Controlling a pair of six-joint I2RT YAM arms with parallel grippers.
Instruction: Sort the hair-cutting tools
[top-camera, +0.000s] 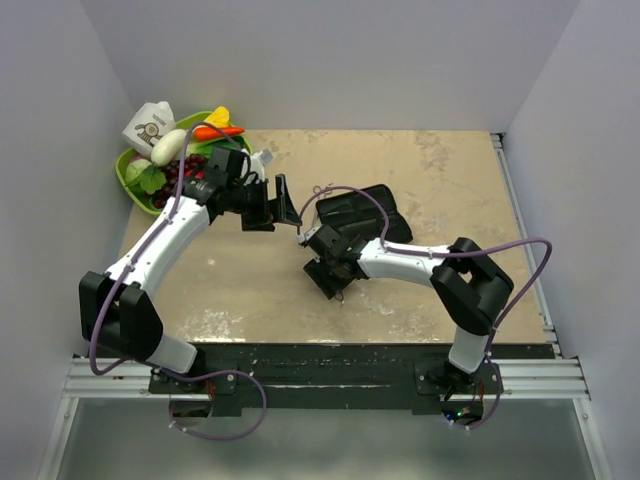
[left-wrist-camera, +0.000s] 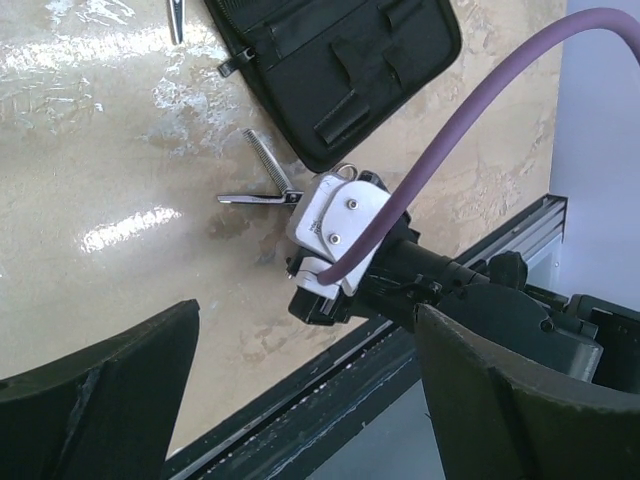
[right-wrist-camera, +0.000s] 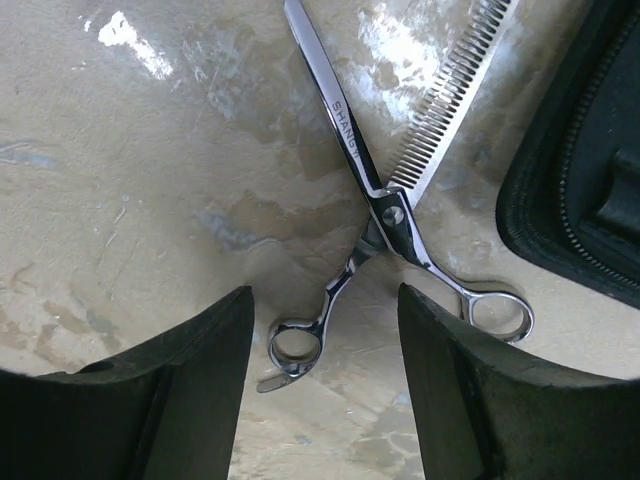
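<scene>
Open thinning scissors (right-wrist-camera: 391, 215) lie on the table, one blade toothed and one plain. Over their handles my right gripper stands open. One finger ring shows between its fingers; the other lies beyond the right finger. In the top view this gripper mostly covers the scissors. The black tool case (top-camera: 350, 210) lies open just beyond them. Near the case's left side is a second metal tool with ring handles (top-camera: 321, 189), only its tip showing in the left wrist view. My left gripper (top-camera: 287, 207) hangs open and empty, left of the case.
A green bowl (top-camera: 128, 185) of vegetables and fruit stands at the back left, with a white package at its back. The right arm (left-wrist-camera: 400, 275) crosses the front right. The table's right and front-left areas are clear.
</scene>
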